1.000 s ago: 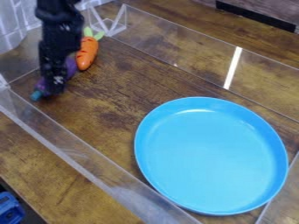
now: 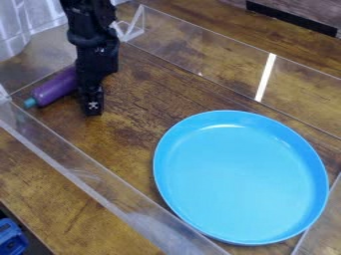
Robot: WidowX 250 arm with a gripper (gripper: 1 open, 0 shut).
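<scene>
My dark gripper [image 2: 92, 98] reaches down from the top left to the wooden surface, its tip beside a purple eggplant-like object [image 2: 56, 87] with a teal end. The eggplant lies at the left of the surface. I cannot tell whether the fingers are open or shut. The orange carrot is hidden behind the arm.
A large light-blue plate [image 2: 240, 177] fills the lower right. The middle of the wooden surface [image 2: 160, 90] is clear. Clear plastic walls run along the edges, and a blue object [image 2: 8, 239] is outside at the bottom left.
The gripper has come forward and down from above the eggplant to its right side. It has shifted slightly right over the last second, now covering the carrot.
</scene>
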